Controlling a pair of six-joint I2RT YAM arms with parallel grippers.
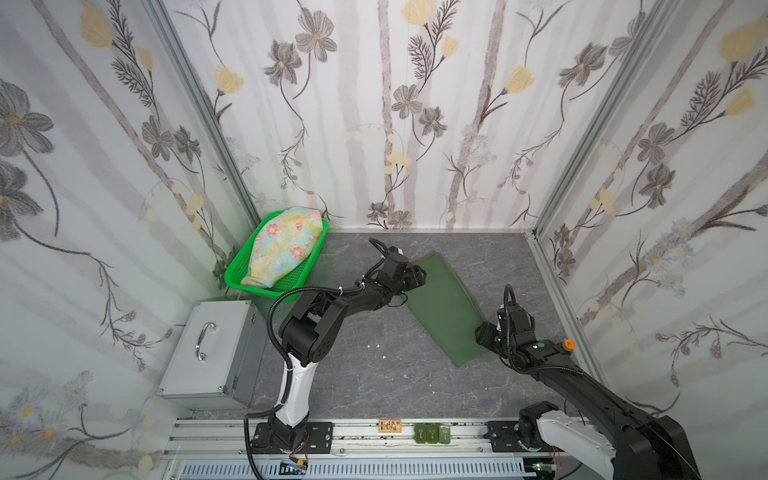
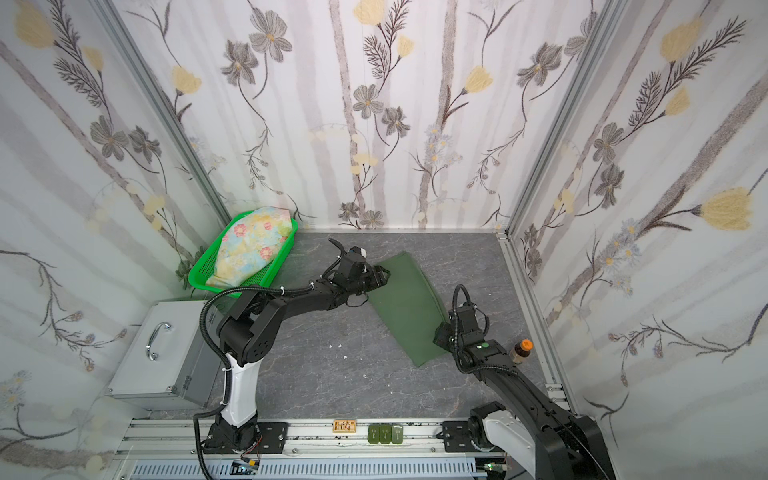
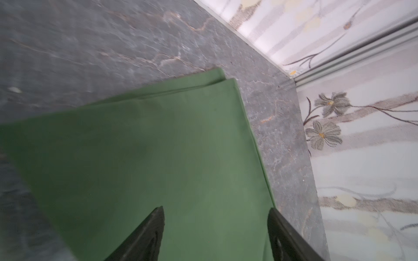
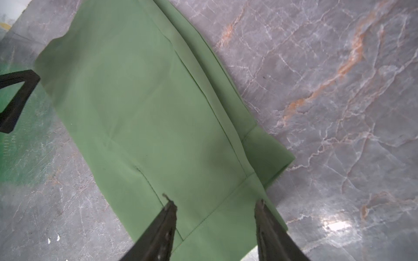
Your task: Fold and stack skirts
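Observation:
A green skirt (image 1: 444, 316) lies folded into a long shape on the grey floor, slanting from back to front right, its layers slightly offset along one long side. My left gripper hangs open over its back part, nothing between the fingertips. My right gripper is open above the front end, where seams and offset layers show. A floral cloth (image 1: 280, 244) rests in a green basket (image 1: 236, 272) at back left.
A silver box (image 1: 184, 368) sits at front left. An orange-capped bottle (image 2: 522, 349) stands right of my right arm. Bare floor (image 1: 368, 376) lies left of the skirt.

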